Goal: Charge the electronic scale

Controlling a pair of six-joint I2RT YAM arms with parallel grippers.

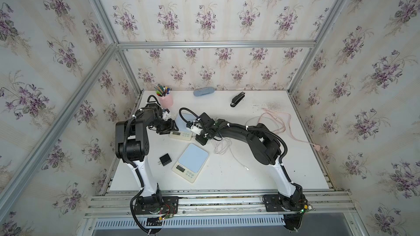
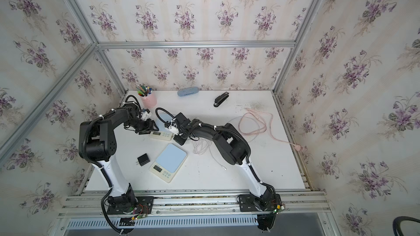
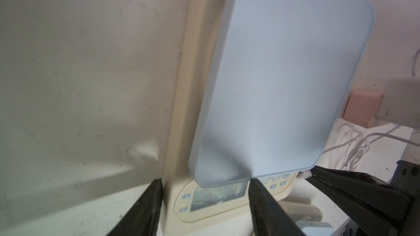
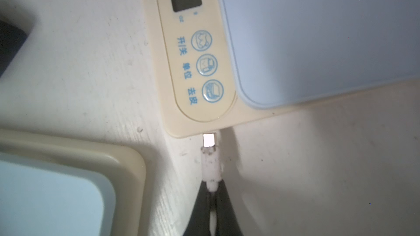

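The far electronic scale (image 1: 180,135), cream with a blue-grey plate, sits between my two grippers. In the left wrist view my left gripper is part open at the scale's display end. One fingertip is close against its side, the other over the front panel; firm contact cannot be told. My right gripper is shut on the white charging cable's plug (image 4: 210,163). The plug's bare metal tip (image 4: 209,139) meets the scale's side edge, much of the metal still showing; how far it enters is unclear. A second scale (image 1: 193,158) lies nearer the front.
A black charger block (image 1: 165,159) lies left of the near scale. Loose white cable (image 1: 222,146) coils under the right arm, and a pink cable (image 1: 284,124) lies at right. A pen cup (image 1: 166,101), blue case (image 1: 203,91) and stapler (image 1: 237,99) stand at the back.
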